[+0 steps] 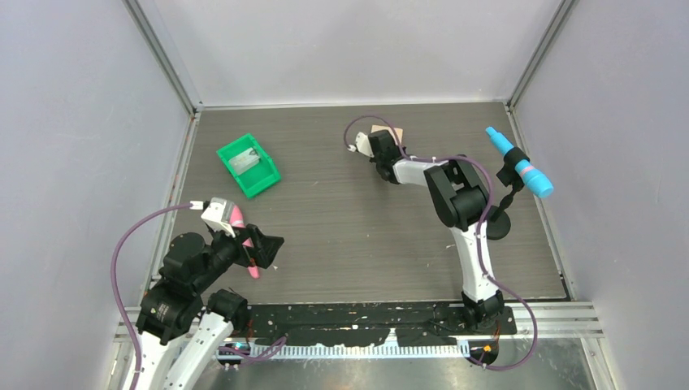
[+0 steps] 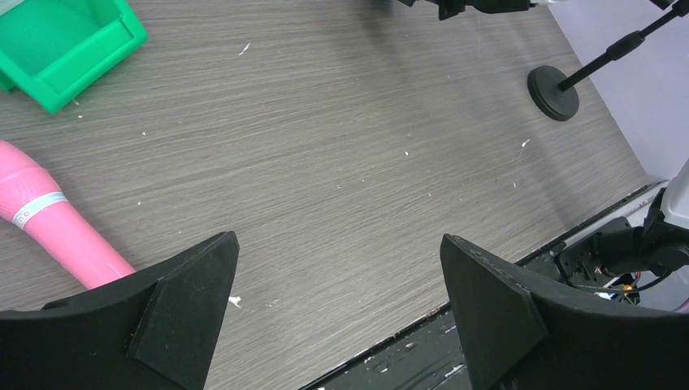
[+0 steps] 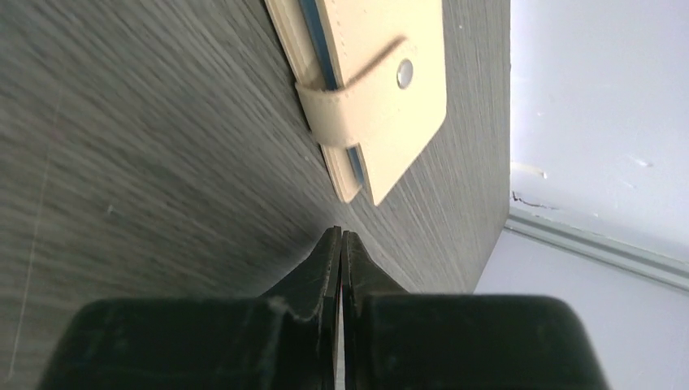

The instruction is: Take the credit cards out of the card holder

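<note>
The beige card holder (image 3: 398, 106) lies on the table near the back wall, its strap (image 3: 349, 110) wrapped round one side and a metal snap (image 3: 405, 74) fastened on it. A dark blue edge (image 3: 323, 49) shows between its two covers. In the top view only a bit of the holder (image 1: 396, 131) peeks out beside the right arm. My right gripper is shut just short of the holder's near corner, apart from it, with no object visible between its fingers. My left gripper stands open and empty at the front left.
A green tray (image 1: 268, 180) with a whitish item in it sits at the left. Near the left gripper lies a pink bottle-shaped object (image 2: 77, 236). A blue object on a black stand (image 1: 499, 224) occupies the right side. The table's middle is clear.
</note>
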